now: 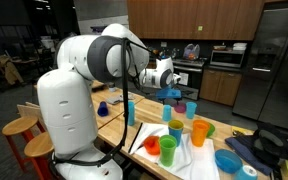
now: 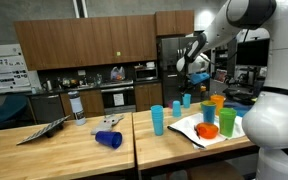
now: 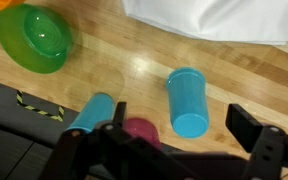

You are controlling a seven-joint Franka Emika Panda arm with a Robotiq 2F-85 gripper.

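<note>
In the wrist view, my gripper stands open above the wooden table, its dark fingers (image 3: 249, 130) apart at the lower left and right. A light blue cup (image 3: 188, 98) shows between and beyond them; whether they reach its height, I cannot tell. Left of it are another blue cup (image 3: 92, 110) and a dark red, round thing (image 3: 142, 129), partly behind the left finger. A green cup or bowl (image 3: 44, 40) is at the upper left.
A white cloth (image 1: 198, 155) covers part of the table, with a green cup (image 1: 167, 151) and an orange cup (image 1: 199, 132) around it. Blue cups (image 2: 158, 120) stand on the table. Kitchen cabinets stand behind the table. Bare wood (image 2: 44, 150) lies at left.
</note>
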